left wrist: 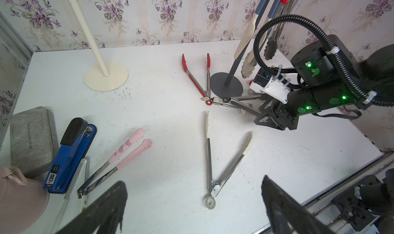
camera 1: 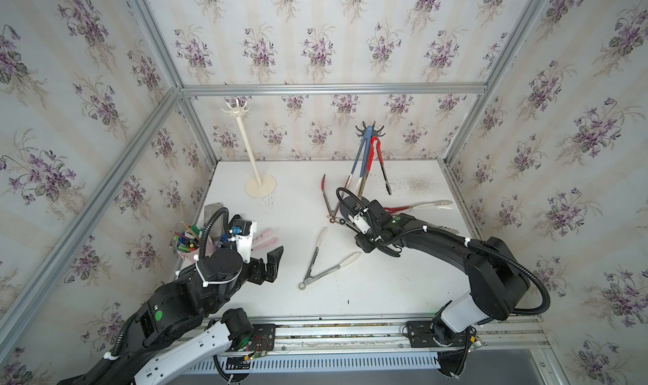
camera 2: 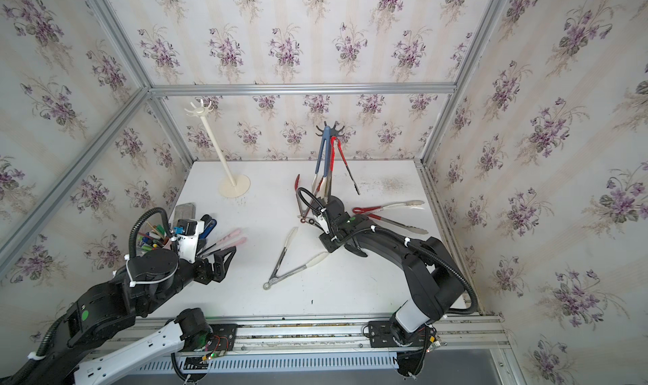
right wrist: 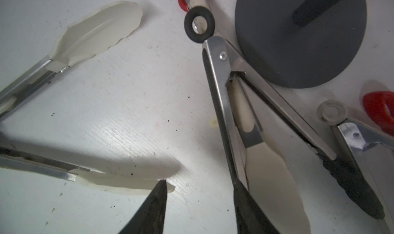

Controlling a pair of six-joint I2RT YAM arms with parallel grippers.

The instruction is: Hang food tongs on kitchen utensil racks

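Observation:
A dark rack (camera 1: 369, 125) at the back right bears blue tongs (camera 1: 366, 145) and red tongs (camera 1: 376, 145). The cream rack (camera 1: 249, 145) at the back left has bare hooks. Low over the table by the dark rack's base (right wrist: 299, 49), my right gripper is open, fingers apart. Tongs with a black ring and black tips lie at its right finger. White-tipped tongs (left wrist: 211, 184) lie spread mid-table. My left gripper stands open and empty, above the front left.
Red-tipped tongs (left wrist: 201, 82) lie beside the dark base, and more tongs (camera 2: 395, 209) right of it. Pink-tipped tongs (left wrist: 127, 151), a blue stapler (left wrist: 71, 156), a grey block (left wrist: 32, 141) and a pink cup (left wrist: 22, 197) crowd the left side.

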